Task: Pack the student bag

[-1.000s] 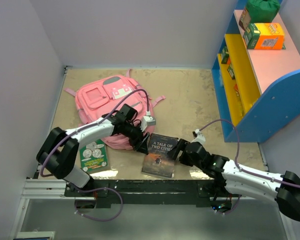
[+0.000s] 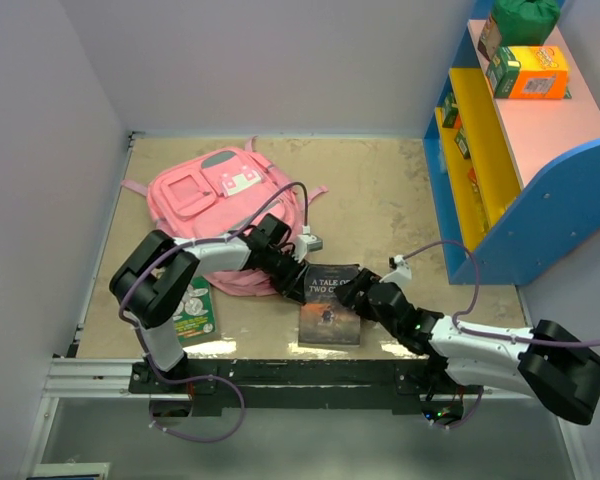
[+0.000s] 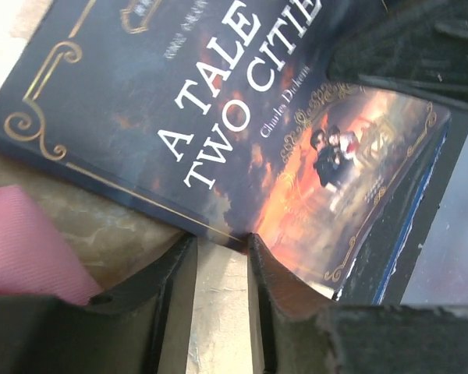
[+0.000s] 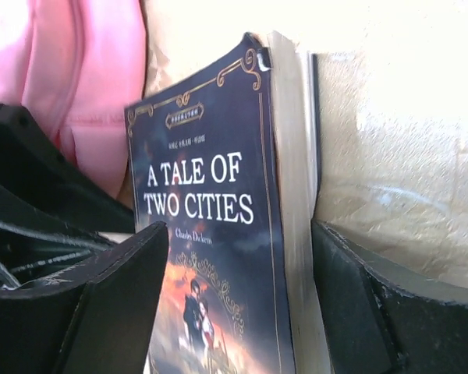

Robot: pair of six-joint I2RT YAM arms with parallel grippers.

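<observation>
A dark book titled "A Tale of Two Cities" (image 2: 330, 322) lies cover up near the table's front edge. My left gripper is partly open at its left edge, fingertips meeting that edge with a gap between them. On the opposite side stands my right gripper, open. One of its fingers is over the cover (image 4: 210, 167) and the other is outside the page edge; whether they touch it I cannot tell. The pink backpack (image 2: 195, 195) lies flat at the back left, partly covered by my left arm.
A green book (image 2: 194, 312) lies at the front left, beneath the left arm. A blue and yellow shelf (image 2: 490, 130) with boxes stands at the right. The table between backpack and shelf is clear.
The dark book has turned from slanted to nearly square with the table edge and shifted slightly right. My left gripper has moved right and down. The right gripper has shifted slightly.
</observation>
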